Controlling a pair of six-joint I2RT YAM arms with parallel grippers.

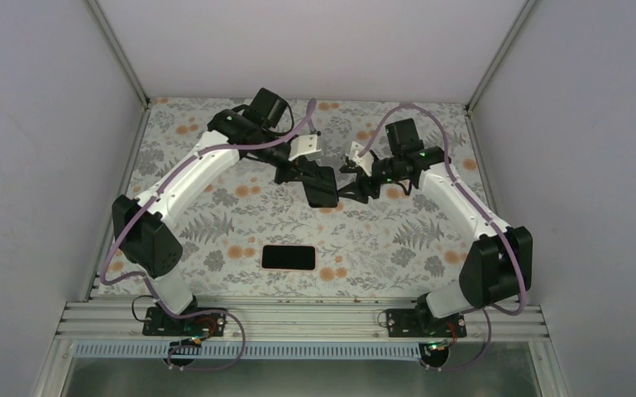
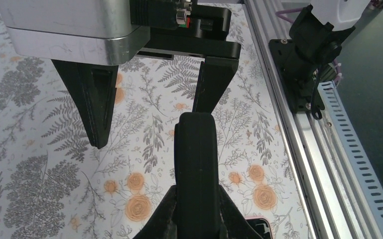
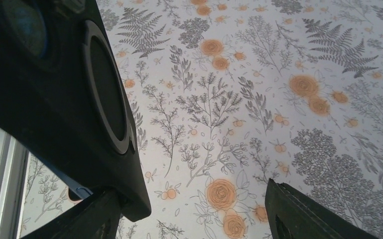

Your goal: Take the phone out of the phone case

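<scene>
A dark phone case [image 1: 322,188] stands off the table near the middle in the top view, with my left gripper [image 1: 299,172] shut on it. In the left wrist view the case [image 2: 197,159] appears edge-on, rising from between my fingers. Its back, with an oval ring, shows in the right wrist view; a thin bluish edge lies along its lower side. My right gripper is part open. One fingertip overlaps the case's corner; whether they touch is unclear. The other finger [image 2: 92,109] is well clear. How far a phone sits inside cannot be told.
Another phone [image 1: 289,257], black-screened with a pinkish rim, lies flat toward the table's front. The patterned table [image 1: 397,248] is otherwise bare. A metal rail [image 1: 322,302] runs along the front edge.
</scene>
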